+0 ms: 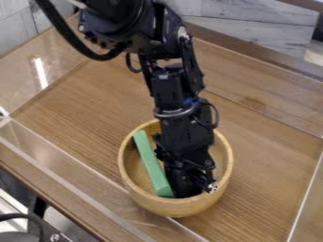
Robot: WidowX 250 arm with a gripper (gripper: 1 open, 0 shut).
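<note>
My black arm hangs down from the top into a tan round bowl [161, 203] near the front of the table. The gripper [186, 180] is low inside the bowl, its tip mostly covering the bowl's interior; whether anything is between its fingers is hidden. A long green object [150, 163] lies slanted along the bowl's left inside, beside the gripper. Other dark shapes at the bottom of the bowl cannot be told apart from the gripper.
The wooden tabletop [76, 109] is clear to the left, right and behind the bowl. A pale plank wall [259, 28] stands at the back. A dark cable is at the lower left corner.
</note>
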